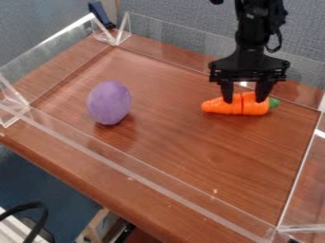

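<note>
The black gripper point(245, 93) hangs from the top right with its two fingers down at an orange carrot point(218, 106), which lies on the wooden table with its green end to the right. The fingers stand apart over the carrot; whether they grip it I cannot tell. To the left, a purple egg-shaped object point(109, 102) rests on the table by itself.
Clear plastic walls border the table point(152, 171) on its sides. The front and middle of the table are free. A cable and some equipment sit outside it at the lower left.
</note>
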